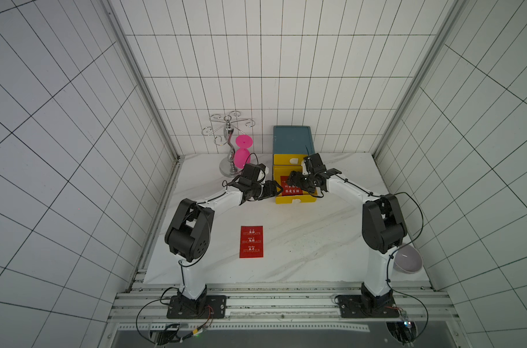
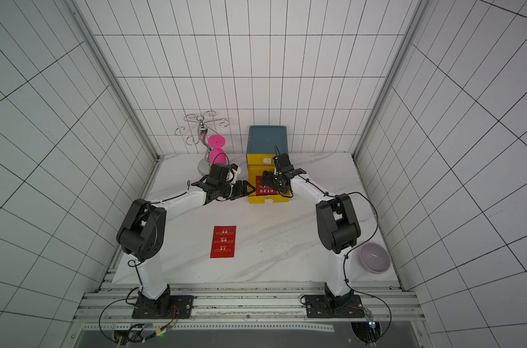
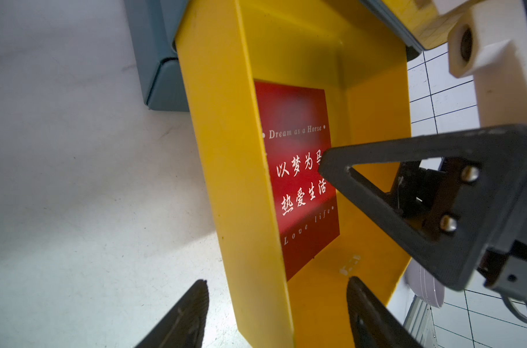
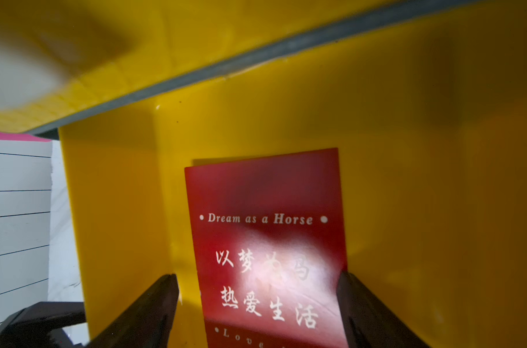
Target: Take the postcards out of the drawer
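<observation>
A red postcard (image 4: 263, 191) printed "Dream as a Horse" lies in the open yellow drawer (image 1: 295, 199) of a blue-grey cabinet (image 1: 292, 139). My left gripper is at the drawer's left wall, fingers apart on either side of it, the wall's rim between them without visible contact. My right gripper hangs over the postcard with its fingers open, one at the card's right edge; whether it touches cannot be told. Another red card (image 1: 251, 242) lies on the table in front of the left arm.
A silver swirled stand (image 1: 228, 127) with pink discs (image 1: 243, 156) stands left of the cabinet. A lilac bowl (image 1: 408, 258) sits at the front right. The middle front of the table is clear.
</observation>
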